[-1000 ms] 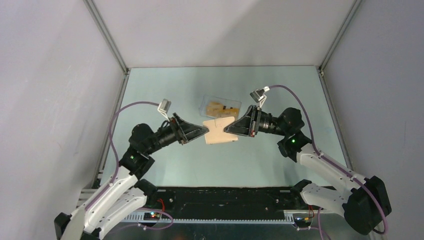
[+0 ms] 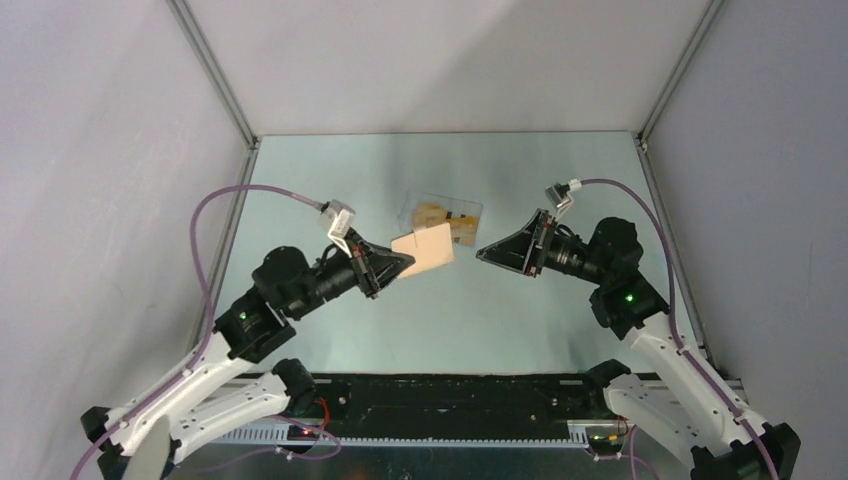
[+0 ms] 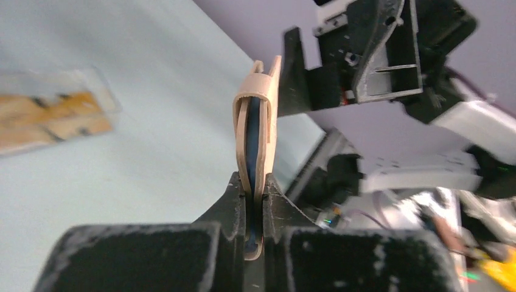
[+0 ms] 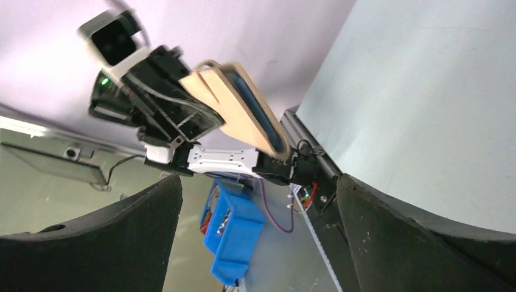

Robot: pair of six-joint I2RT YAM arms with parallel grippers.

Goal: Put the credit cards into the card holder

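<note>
My left gripper (image 2: 405,262) is shut on a tan card holder (image 2: 425,247), held up over the table; in the left wrist view it stands upright between the fingertips, showing a dark slot along its middle. A clear tray (image 2: 408,210) with tan and yellow card-like pieces lies behind it on the table, blurred in the left wrist view (image 3: 97,91). My right gripper (image 2: 484,254) stands just right of the holder, apart from it; in the right wrist view its fingers are open with nothing between them.
The pale tabletop (image 2: 330,180) is otherwise clear, with walls at the back and sides. A dark rail runs along the front edge.
My left gripper has tilted, shifting the holder in it up-left in the top view. My right gripper has let go of the holder and drawn away to the right.
</note>
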